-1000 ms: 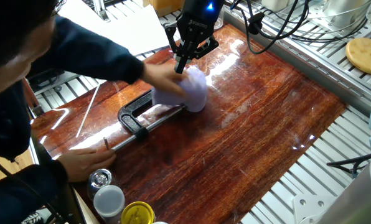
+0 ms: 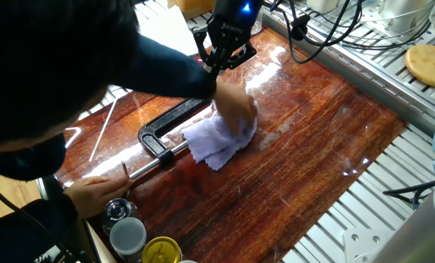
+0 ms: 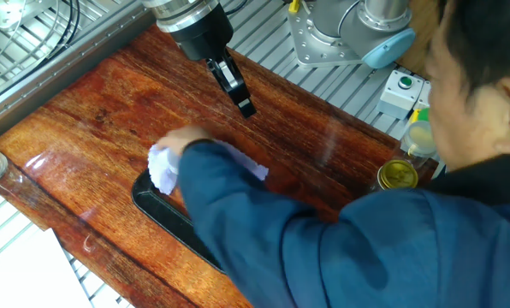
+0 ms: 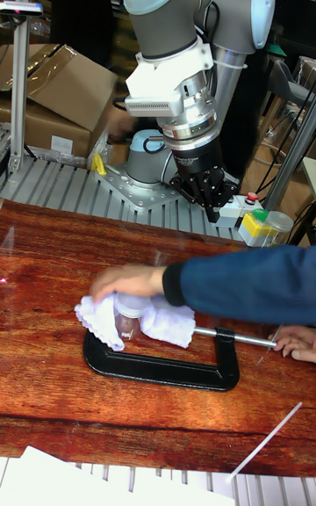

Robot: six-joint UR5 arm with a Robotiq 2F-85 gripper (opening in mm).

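My black gripper (image 2: 213, 71) hangs above the table, its fingertips together and nothing showing between them; it is also visible as the gripper (image 4: 212, 216) in the third view. Below it, a person's hand presses a pale lilac cloth (image 2: 214, 144) down around a clear jar (image 4: 128, 317), partly covered. A black C-shaped clamp (image 2: 153, 136) lies flat on the tabletop with its frame beside the jar. Its silver screw rod (image 4: 254, 341) runs toward the person's other hand. The gripper is apart from cloth, jar and clamp.
The person's arm (image 3: 263, 214) and head reach over the table. Jars, one with a yellow lid (image 2: 162, 250), stand at the near edge in the first view. A thin white stick (image 4: 264, 440) lies on the wooden tabletop (image 2: 312, 146), whose right part is clear.
The person's hand has shifted right and slightly down with the cloth, which was bunched and now lies spread lower. The head leans further in. My gripper has not moved.
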